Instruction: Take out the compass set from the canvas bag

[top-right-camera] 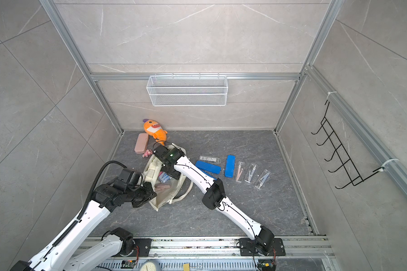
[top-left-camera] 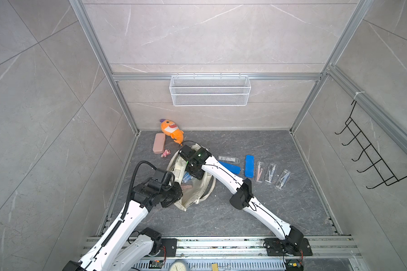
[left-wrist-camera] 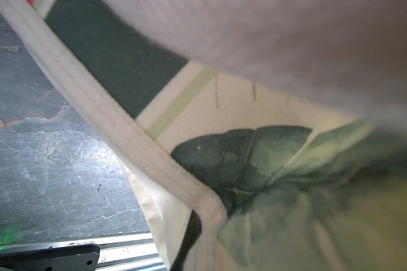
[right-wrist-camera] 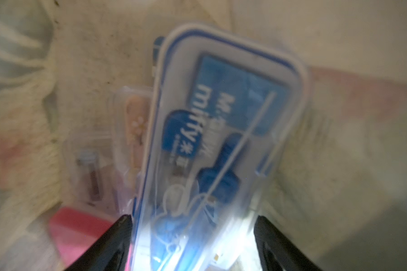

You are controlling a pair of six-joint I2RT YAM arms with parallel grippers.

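The cream canvas bag (top-left-camera: 194,196) lies open on the grey table, its left side at my left gripper (top-left-camera: 174,194), which is shut; bag cloth fills its wrist view and hides its fingers. My right gripper is open down inside the bag, its two fingers either side of a clear case with blue "miffy" printed contents (right-wrist-camera: 212,149), apparently the compass set. Other clear packets (right-wrist-camera: 90,171) and a red item (right-wrist-camera: 76,230) lie beside it.
An orange plush (top-left-camera: 171,130), pink case (top-left-camera: 158,143) and small pink toy (top-left-camera: 165,153) sit behind-left. Blue cases (top-left-camera: 249,166) and clear packets (top-left-camera: 270,173) lie right. Front right table is clear.
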